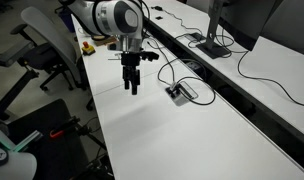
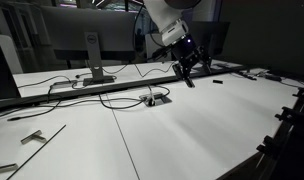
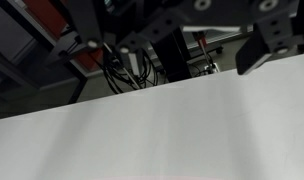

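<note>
My gripper (image 1: 129, 88) hangs over the far part of the white table (image 1: 182, 140), its fingers apart and nothing visible between them. In the wrist view its dark fingers (image 3: 257, 52) stand wide apart at the top, with bare tabletop filling the lower half. From the other side, the gripper (image 2: 197, 77) shows above the table near the back edge. A small silver box with cables (image 1: 179, 92) lies on the table to one side of the gripper, apart from it.
Monitors (image 2: 92, 32) and loose black cables (image 1: 262, 78) line the back edge. Small metal pieces (image 2: 31, 137) and a thin dark rod (image 2: 37, 152) lie on the table in the second exterior view. An office chair (image 1: 37, 55) stands beyond the table. The central tabletop is clear.
</note>
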